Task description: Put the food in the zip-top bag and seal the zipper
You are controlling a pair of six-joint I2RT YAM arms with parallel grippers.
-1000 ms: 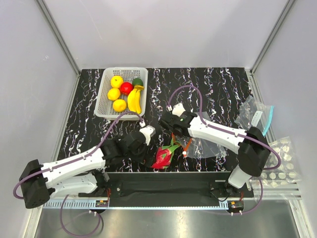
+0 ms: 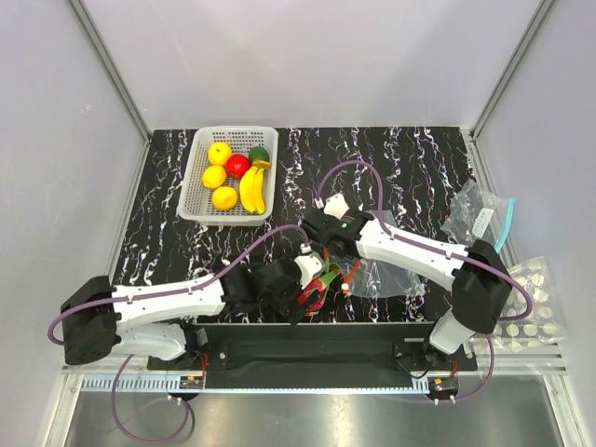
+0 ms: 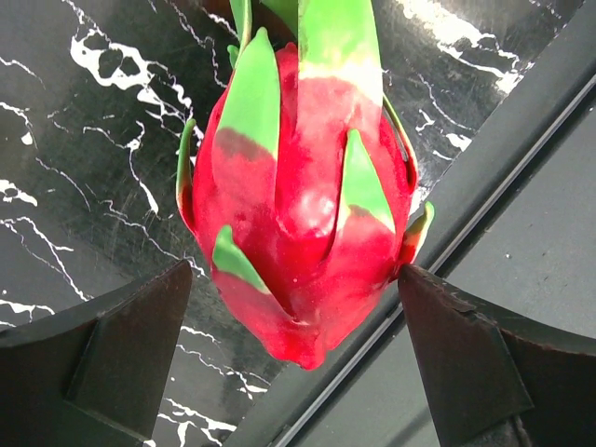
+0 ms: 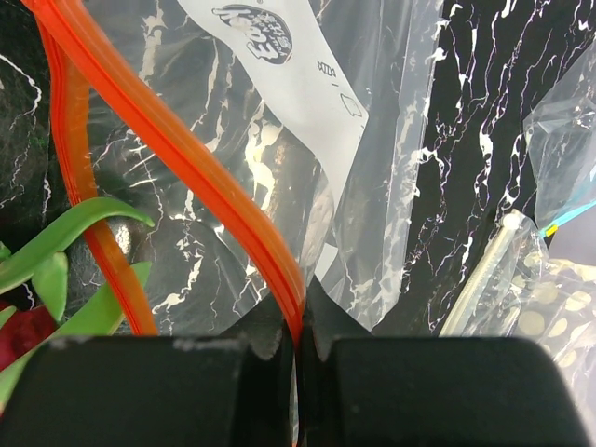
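A red and green dragon fruit (image 3: 298, 233) lies on the marble mat near its front edge. My left gripper is open over it, a finger either side of the fruit's lower part. My right gripper is shut on the orange zipper edge (image 4: 186, 168) of a clear zip bag (image 4: 251, 112), which spreads right of the fruit. The fruit's leaves reach to the bag's loose orange strip (image 4: 116, 261).
A white basket (image 2: 191, 194) with lemons, bananas, a red fruit and a green one stands at the back left. Other clear bags (image 2: 470, 223) lie at the right. The back middle is clear.
My left arm has moved right, bringing its gripper over the dragon fruit. The right arm holds nearly still at the bag.
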